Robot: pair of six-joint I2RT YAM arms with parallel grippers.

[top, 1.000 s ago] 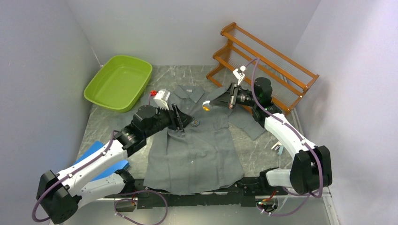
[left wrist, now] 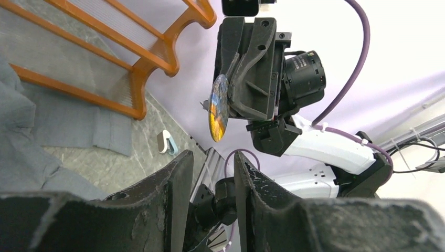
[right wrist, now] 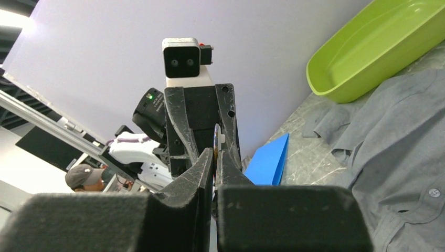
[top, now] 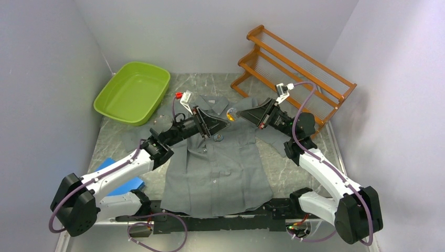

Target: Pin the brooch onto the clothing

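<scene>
A round yellow-and-blue brooch (left wrist: 218, 110) is held upright in my right gripper (top: 237, 115), which is shut on it. In the right wrist view the brooch (right wrist: 215, 137) shows edge-on, with a pale piece on its side. My left gripper (top: 220, 124) faces it from close by, fingers part open with nothing seen between them. The grey shirt (top: 215, 184) lies spread on the table under both grippers, buttons and collar visible.
A green tub (top: 131, 92) stands at back left, a wooden rack (top: 294, 52) at back right. A blue folder (right wrist: 265, 163) lies at the left. Small items (left wrist: 167, 142) lie on the floor at the right.
My left gripper has risen and moved toward the brooch. The right arm has shifted and turned, its wrist swinging outward to the right, still holding the brooch.
</scene>
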